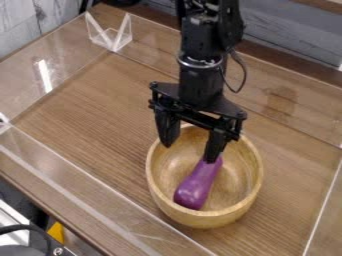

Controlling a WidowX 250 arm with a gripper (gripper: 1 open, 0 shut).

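Note:
A purple eggplant (198, 185) lies in a yellow bowl (167, 195) on the wooden table. My black gripper (198, 134) hangs over the back of the bowl, just above and behind the eggplant, with its fingers spread apart and open. The eggplant's upper end is close under the gripper.
The table (80, 130) is clear to the left and right of the bowl. A clear plastic piece (107, 35) is at the back left, and a black cable (27, 235) with a yellow object is at the lower left edge.

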